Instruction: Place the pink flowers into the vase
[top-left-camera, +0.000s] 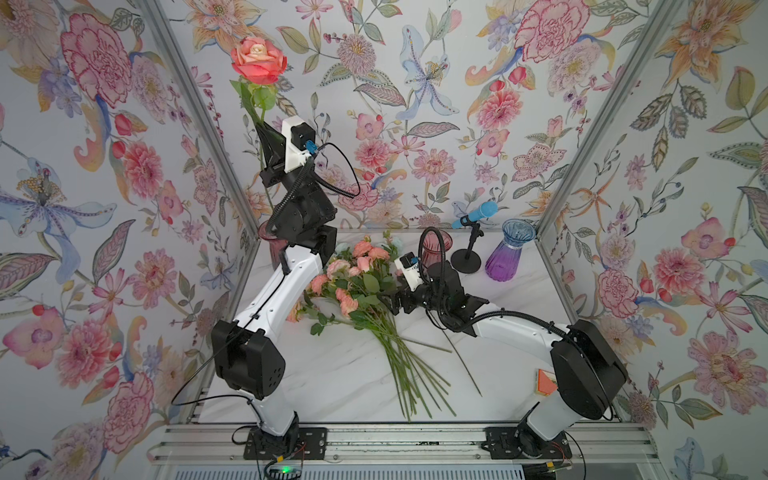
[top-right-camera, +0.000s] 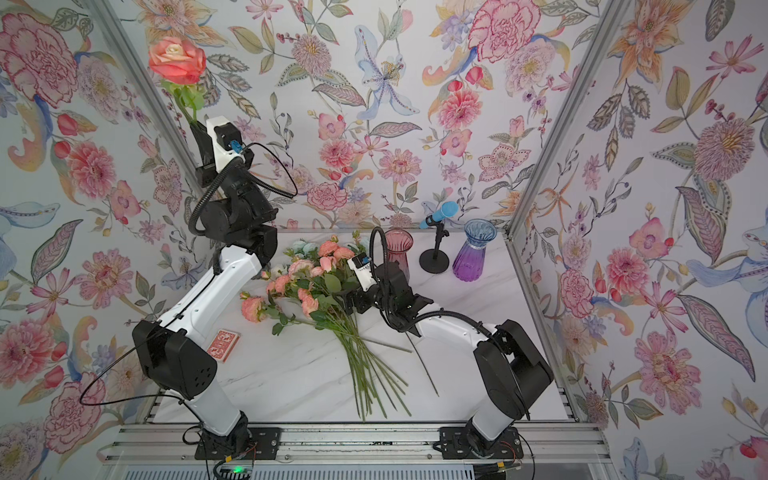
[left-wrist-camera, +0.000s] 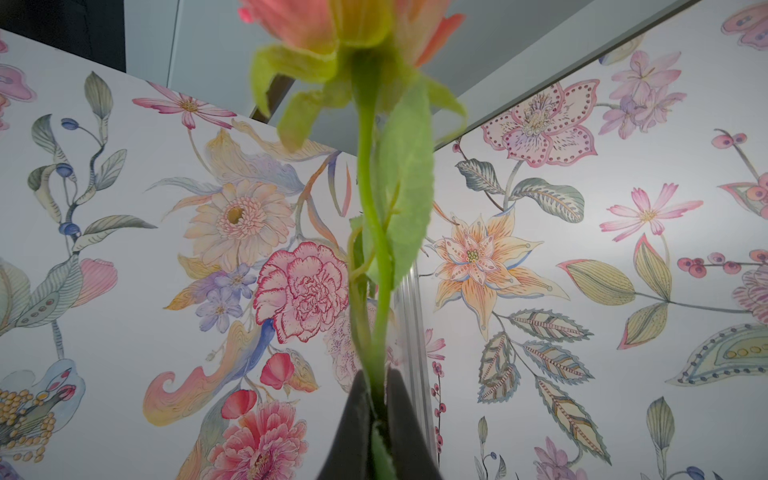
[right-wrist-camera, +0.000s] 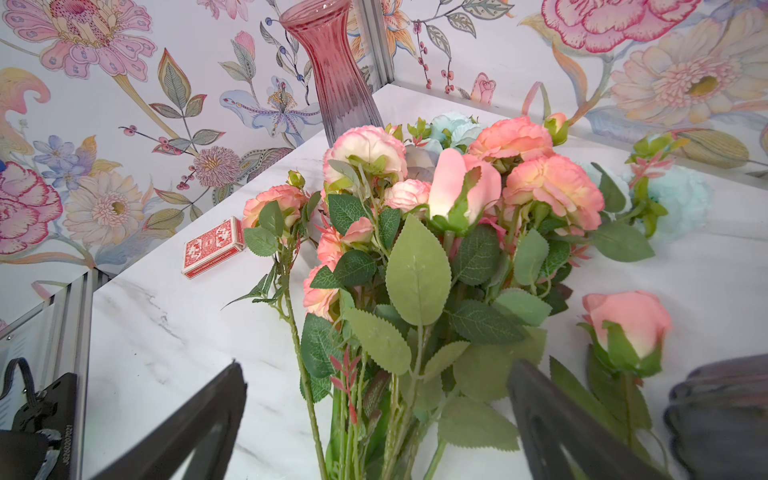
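Note:
High at the upper left, my left gripper is shut on the green stem of a coral-pink rose (top-left-camera: 259, 60). The bloom points up, well above the table. Behind the left arm stands a pink vase (right-wrist-camera: 340, 68), partly hidden in the top left view. A heap of pink flowers (top-left-camera: 360, 268) lies on the table, stems toward the front. Over this heap, my right gripper is open, its two fingers wide apart and flowers visible beyond them. Another pink vase (top-right-camera: 397, 246) stands behind the right gripper.
A purple-blue vase (top-left-camera: 505, 254) and a black stand with a blue top (top-left-camera: 467, 257) are at the back right. A red card box (top-right-camera: 223, 345) lies near the left arm. The table's front right is mostly clear.

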